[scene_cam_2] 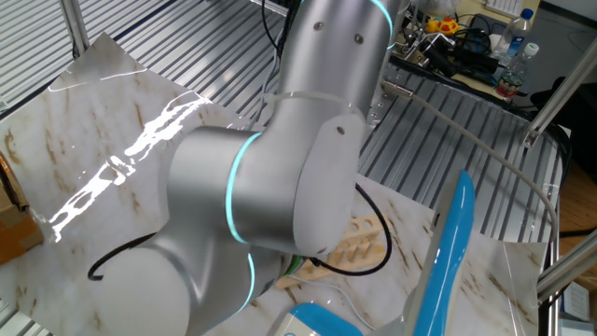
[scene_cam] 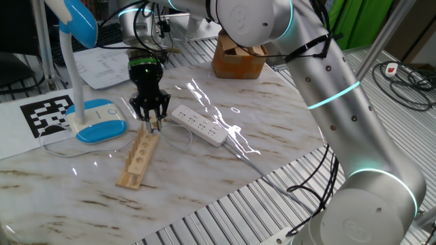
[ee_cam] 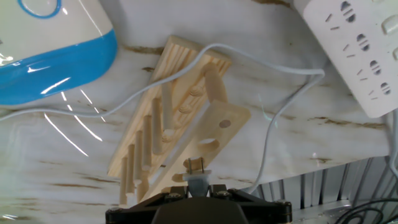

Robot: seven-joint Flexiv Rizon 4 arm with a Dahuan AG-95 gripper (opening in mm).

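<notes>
My gripper is shut on a small pale plug (ee_cam: pixel 198 178), whose two thin metal prongs point away from the fingers. The white cable (ee_cam: pixel 261 62) comes from the lamp side, loops across the wooden rack and curves back toward the gripper. In the wrist view the plug overlaps the holed upper bar of the wooden rack (ee_cam: pixel 214 134); whether they touch I cannot tell. From exterior view 1, the gripper (scene_cam: pixel 152 126) points down over the rack's far end. The white power strip (scene_cam: pixel 199 125) lies to the right of it, its sockets facing up.
The blue-and-white desk lamp (scene_cam: pixel 99 129) stands close to the left of the gripper. Farther back is an open cardboard box (scene_cam: pixel 238 61). Bare marble-patterned tabletop (scene_cam: pixel 61 197) spreads in front. In exterior view 2 the arm (scene_cam_2: pixel 270 187) hides the gripper.
</notes>
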